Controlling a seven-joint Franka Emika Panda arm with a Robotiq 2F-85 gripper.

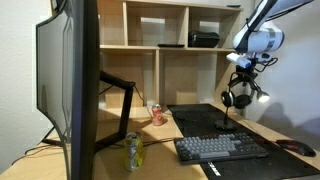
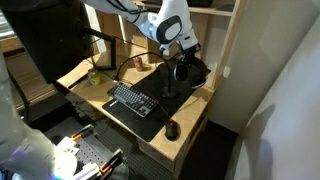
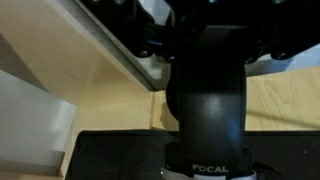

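Observation:
Black headphones hang from my gripper, which is shut on their headband. In the wrist view the dark headband, lettered FOCAL, runs between the fingers of my gripper. A slim black stand rises from the mat just behind the keyboard, close by the headphones. From the other side, the headphones appear low over the mat near the stand. Whether the headband touches the stand's top cannot be told.
The keyboard and a dark mouse lie in front. A yellow can, a red can and a large monitor stand left. Wooden shelving backs the desk. A pale lamp-like head is close on the right.

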